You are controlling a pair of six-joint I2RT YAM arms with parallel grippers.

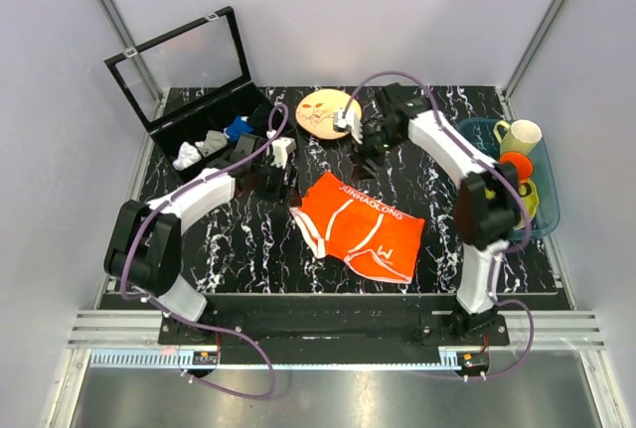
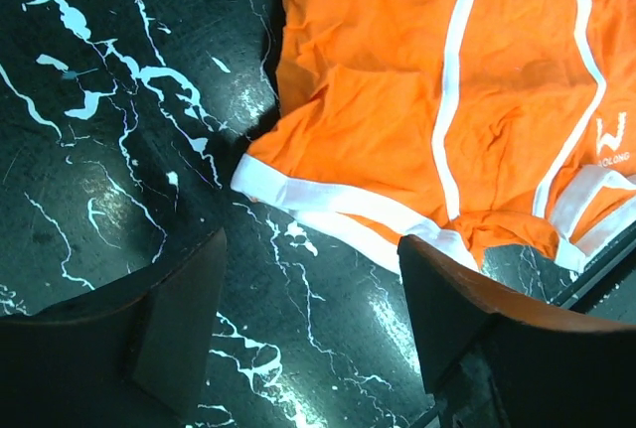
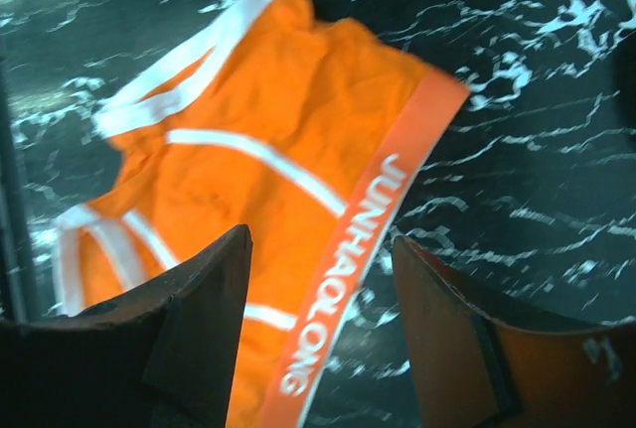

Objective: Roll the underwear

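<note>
Orange underwear [image 1: 363, 234] lies spread on the black marble table, lettered waistband toward the back, its white-trimmed left edge partly folded; it also fills the upper right of the left wrist view [image 2: 368, 120]. My left gripper [image 1: 289, 188] hovers just above and left of its upper left corner; in its wrist view the fingers stand apart with nothing between them. My right gripper [image 1: 363, 158] is raised behind the waistband, open and empty, with most of the garment below it in its wrist view [image 3: 248, 170].
A patterned plate [image 1: 328, 105] lies at the back. An open black case [image 1: 224, 110] with cloths is at back left. A blue bin [image 1: 547, 195] with mugs sits at right. Bare table [image 1: 209, 259] is free at front left.
</note>
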